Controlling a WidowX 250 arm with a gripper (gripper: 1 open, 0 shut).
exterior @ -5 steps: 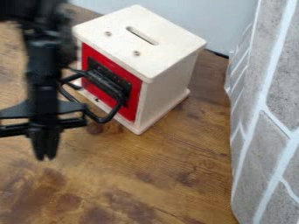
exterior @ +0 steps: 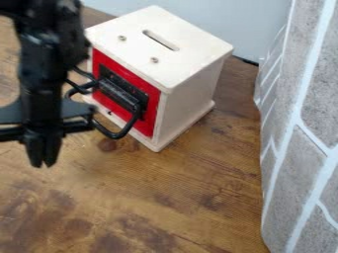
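Note:
A pale wooden box (exterior: 188, 74) with a slotted lid and two screws stands on the wooden floor. Its red front panel (exterior: 156, 124) carries a black hinged plate with a bent black handle (exterior: 118, 132) sticking outward to the lower left. My black gripper (exterior: 42, 150) hangs at the left, just left of the handle and in front of the box, its fingers pointing down and shut, with nothing visible between them.
A grey brick-patterned wall (exterior: 299, 138) runs along the right side, and a light wall (exterior: 251, 20) is behind the box. The wooden floor (exterior: 172, 208) is clear in the foreground.
The arm has moved only slightly left and up over the last second, staying near the handle. The box and handle look unchanged.

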